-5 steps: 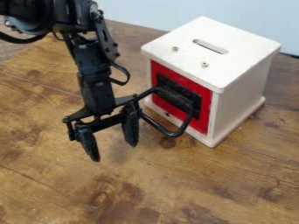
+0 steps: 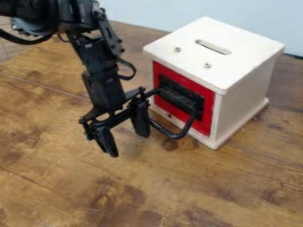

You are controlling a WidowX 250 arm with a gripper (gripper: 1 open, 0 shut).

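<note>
My black gripper [image 2: 126, 135] hangs open in the left-centre of the view, fingertips pointing down over the wooden floor, nothing between them. Right of it stands a white wooden box [image 2: 242, 89] with a slot and two small fittings on top. Its front has a red panel [image 2: 205, 127] with a black part in the middle and a black looped handle [image 2: 176, 133] sticking out toward me. The right finger is close beside that handle; whether they touch is unclear.
The brown wooden surface [image 2: 142, 191] is clear in front of the gripper and box. A pale blue-grey wall [image 2: 260, 22] runs behind them.
The gripper has shifted a little to the right, toward the handle, and slightly upward in the view, still open. The box looks unmoved.
</note>
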